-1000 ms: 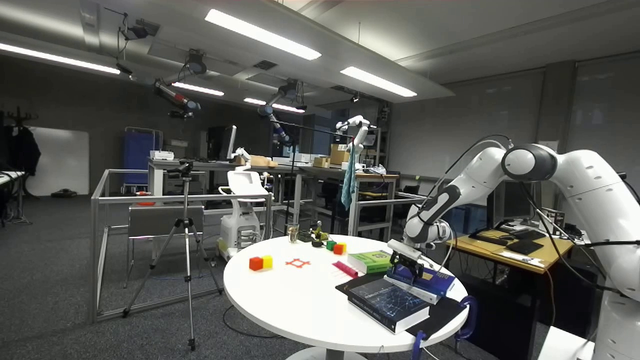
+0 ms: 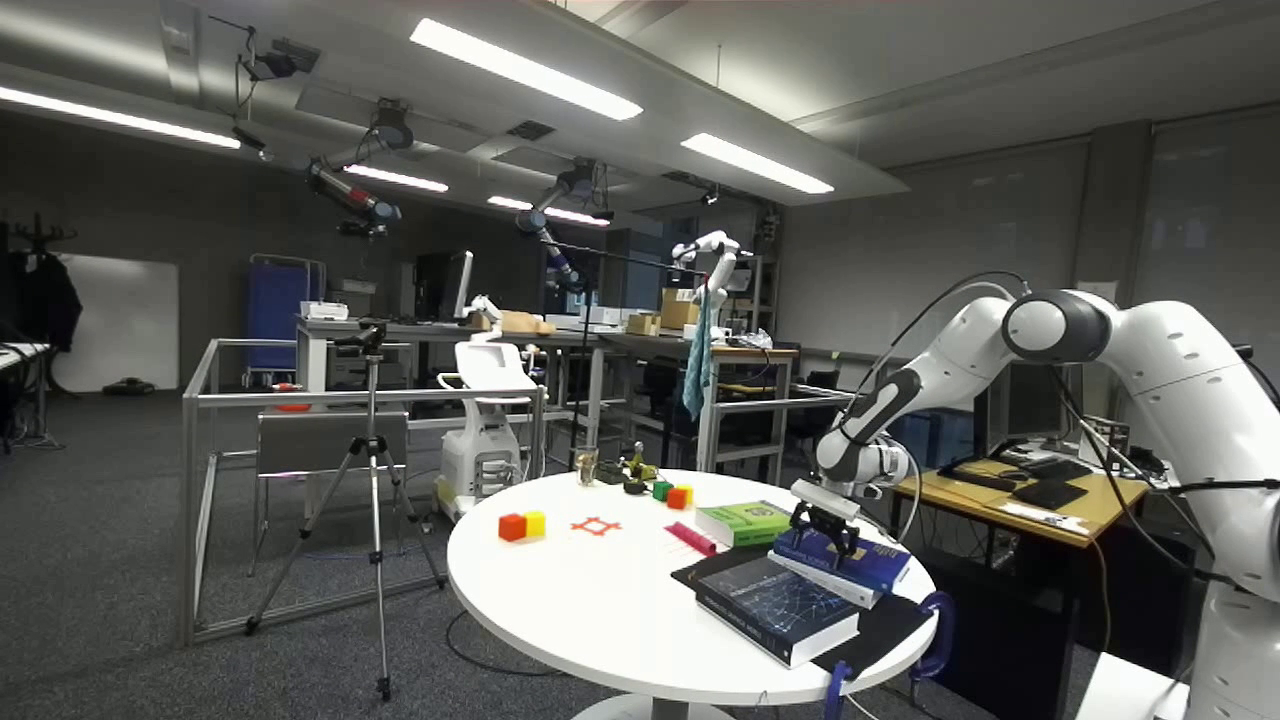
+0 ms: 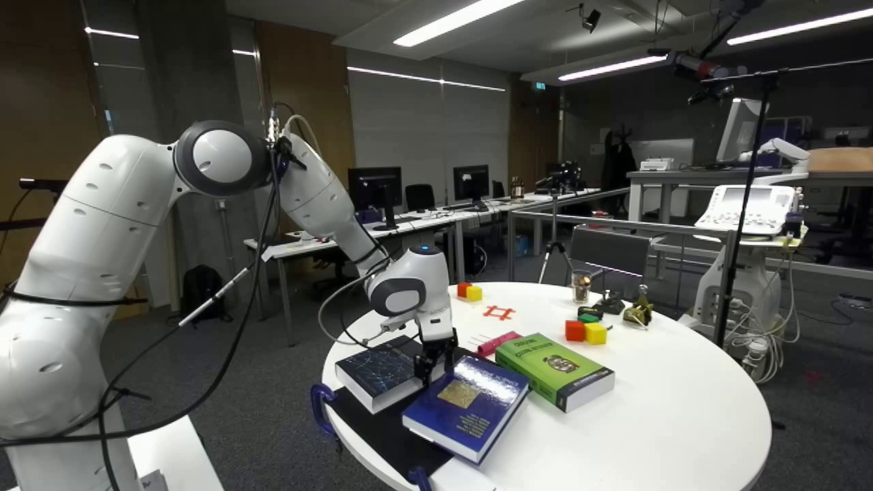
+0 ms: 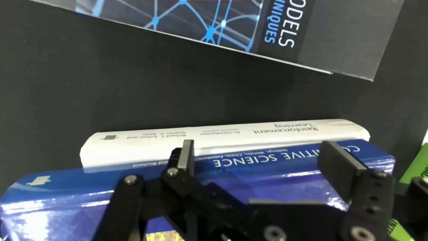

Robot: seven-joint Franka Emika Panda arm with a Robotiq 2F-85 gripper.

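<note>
In the wrist view, a blue Cognitive Science book [image 4: 256, 158] lies on top of a white Reinforcement Learning book [image 4: 224, 136], whose spine sticks out along one edge. The gripper stands open over the spine side of this stack, its fingers [image 4: 186, 154] wide apart and nothing clamped between them. From the outside, the gripper [image 2: 821, 552] is seen just above the blue book [image 2: 882, 558]; whether the tips touch the cover I cannot tell. A dark book with a network pattern [image 3: 385, 368] lies separately beside the stack, on the black mat [image 3: 385, 429].
A green book [image 3: 552, 368] lies on the other side of the stack, with a pink object [image 3: 496, 343] close by. Coloured blocks [image 2: 522, 526] and a red frame [image 2: 595, 526] stand farther across the white round table [image 2: 576, 600]. Blue clamps [image 2: 942, 634] grip the table's edge.
The hand has shifted slightly to the right in exterior view 1 and sits more level over the blue book. The books have not visibly moved.
</note>
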